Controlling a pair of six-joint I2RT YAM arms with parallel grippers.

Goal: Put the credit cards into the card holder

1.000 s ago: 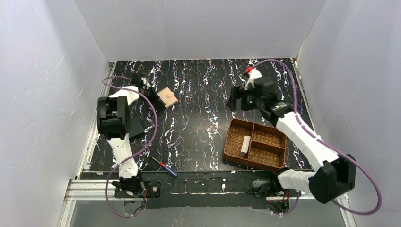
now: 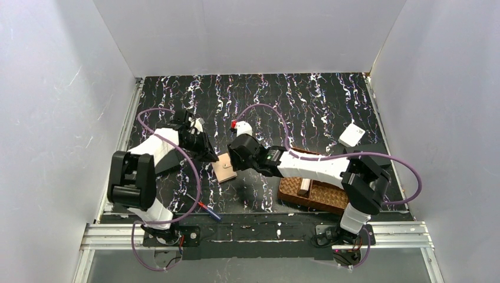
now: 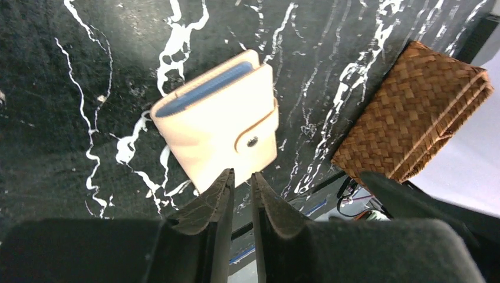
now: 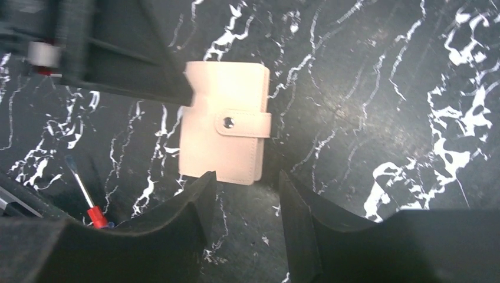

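A beige leather card holder with a snap strap lies on the dark marbled table between my two grippers. In the left wrist view, a dark blue strip shows inside the opening of the holder. My left gripper is slightly open, with a narrow empty gap between its fingers, close beside the holder. From the other side, my right gripper stands open near the holder, nothing between its fingers. No credit card can be clearly made out.
A woven divided basket with a white block stands at the right front, partly under my right arm. A screwdriver lies near the front edge. One white square object sits at the right. The table's back is clear.
The holder came toward the front and right with my left gripper. My right gripper swung left from above the basket to beside the holder.
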